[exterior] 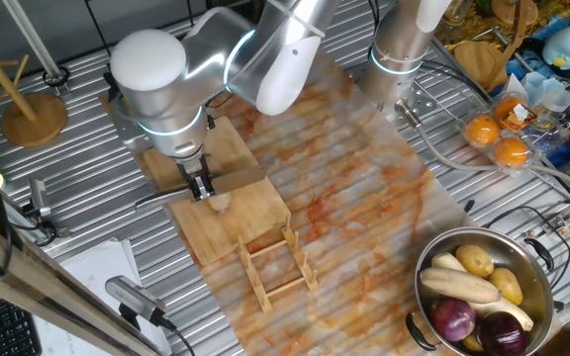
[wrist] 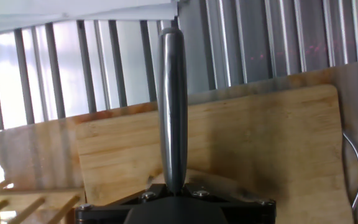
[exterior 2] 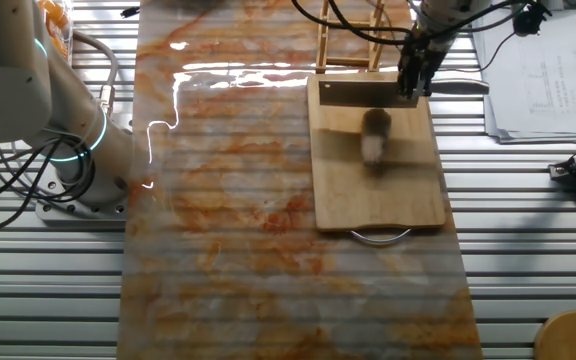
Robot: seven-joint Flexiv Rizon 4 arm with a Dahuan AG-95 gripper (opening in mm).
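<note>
My gripper (exterior: 201, 188) is shut on a knife, gripping it between its broad metal blade (exterior: 240, 180) and its handle (exterior: 159, 200). In the wrist view the silvery handle (wrist: 173, 106) points away from the black fingers. A wooden cutting board (exterior 2: 408, 195) lies beneath, bearing a brownish, oblong vegetable (exterior 2: 373, 145). In exterior view 2 the blade (exterior 2: 353, 93) appears beside the vegetable, toward the rack end of the board. Part of the vegetable (wrist: 213, 182) is hidden behind the gripper in the wrist view. Whether the blade touches anything cannot be told.
A small wooden rack (exterior: 283, 272) stands beside the board's end. A steel pot (exterior: 428, 262) holding potatoes, red onions and other vegetables sits at the lower right. Between rack and pot the marbled mat (exterior: 364, 218) is clear. Papers (exterior 2: 538, 80) lie beside the board.
</note>
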